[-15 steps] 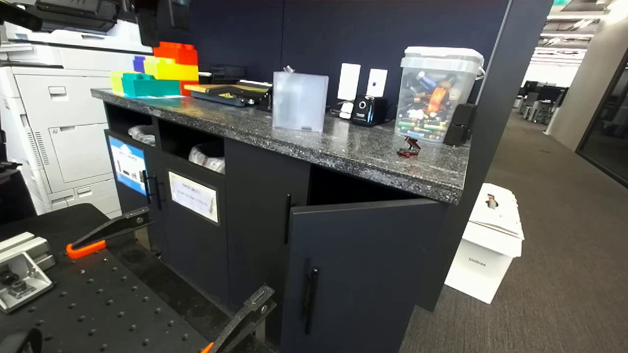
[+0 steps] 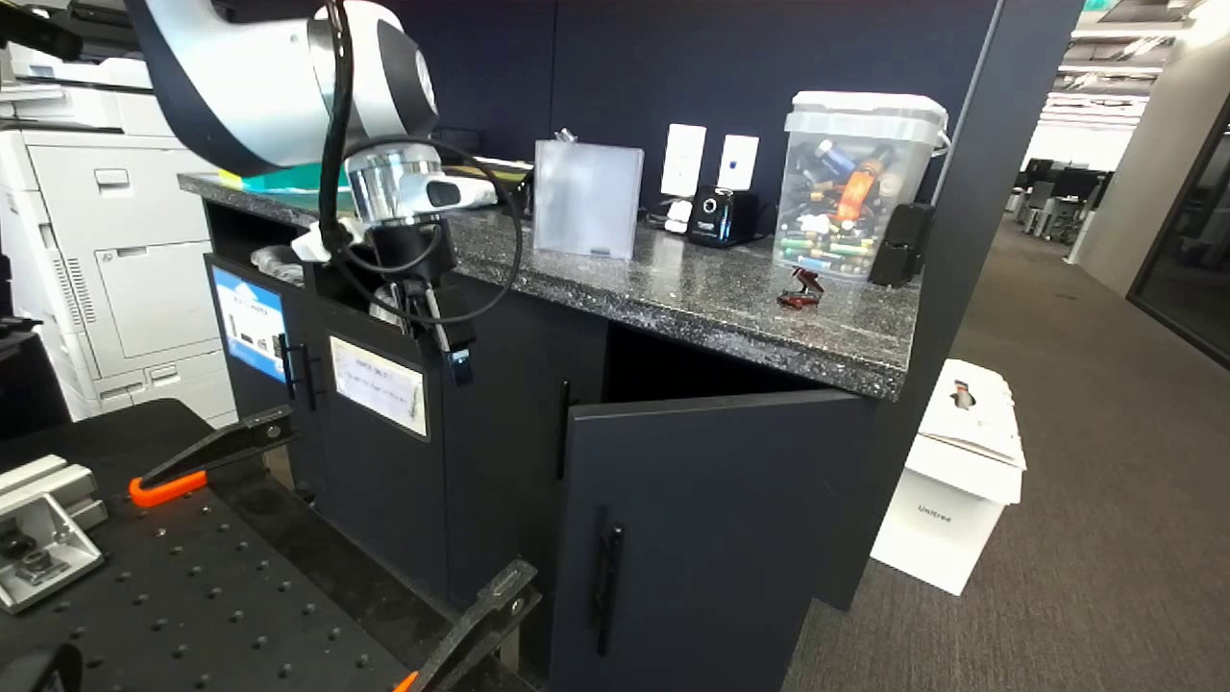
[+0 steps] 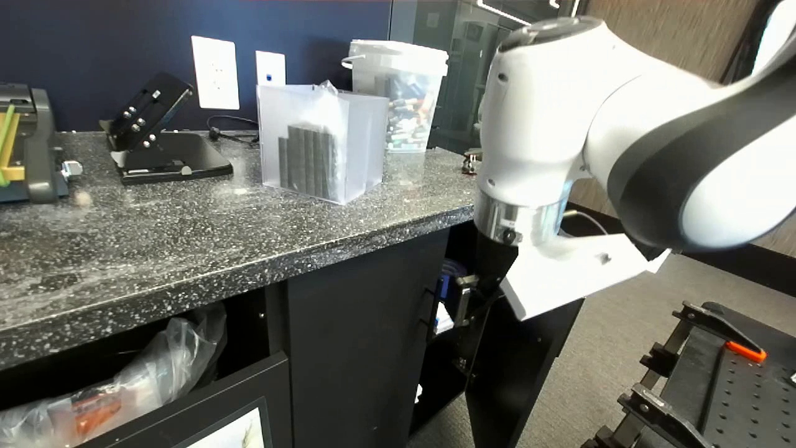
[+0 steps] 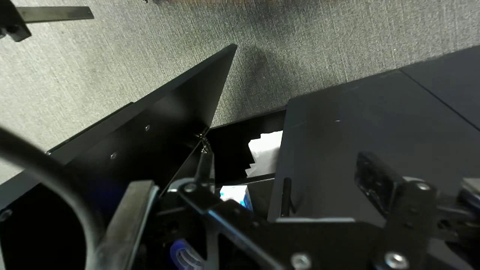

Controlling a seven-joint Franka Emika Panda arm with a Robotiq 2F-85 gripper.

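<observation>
A dark cabinet door [image 2: 703, 531] stands swung out at the right end of the counter unit. My gripper [image 2: 447, 336] hangs below counter height on the room side of the cabinet, fingers downward. In the second exterior view the gripper [image 3: 449, 306] overlaps the cabinet opening; how far it is from the opening cannot be told. From the wrist, the open door [image 4: 148, 117] lies left and a closed door [image 4: 360, 139] right. My fingers are wide apart, nothing held. Inside the cabinet are a white item [image 4: 266, 153], a small white-and-blue box [image 4: 236, 194] and something blue [image 4: 184, 254].
On the speckled counter [image 3: 224, 231] stand a translucent box [image 3: 324, 145], a lidded tub [image 2: 859, 185] of batteries and a small dark-red object [image 2: 802, 288]. A black bench [image 2: 196, 588] with clamps is in front. A white carton [image 2: 954, 479] sits on the floor.
The arm and gripper have come into the first exterior view from the upper left, now covering the colored blocks and part of the shelf openings. The cabinet door has not moved.
</observation>
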